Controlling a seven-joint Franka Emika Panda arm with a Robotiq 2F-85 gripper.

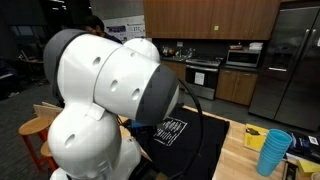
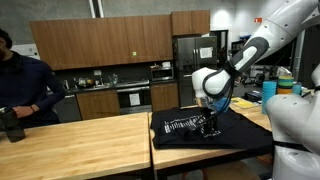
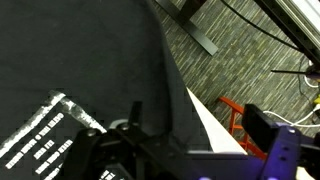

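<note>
A black cloth (image 2: pixel 172 121) with a white printed pattern lies spread on the wooden table. Over its edge is my gripper, open, its two dark fingers wide apart. In the wrist view the cloth (image 3: pixel 110 55) fills the left side, and its border runs down between the fingers beside a strip of bare table (image 3: pixel 215 128). I cannot tell whether the fingertips touch it. The white arm hides much of the gripper and part of the cloth (image 1: pixel 202 132) in exterior view 1.
Blue cups (image 1: pixel 273 152) and a yellow item (image 1: pixel 255 137) stand at the table's right. Beyond the table edge, the wrist view shows floor (image 3: pixel 225 70) and a red stool (image 3: pixel 236 118). Bare tabletop (image 2: pixel 75 145) stretches left of the cloth. A person (image 2: pixel 30 85) stands at far left.
</note>
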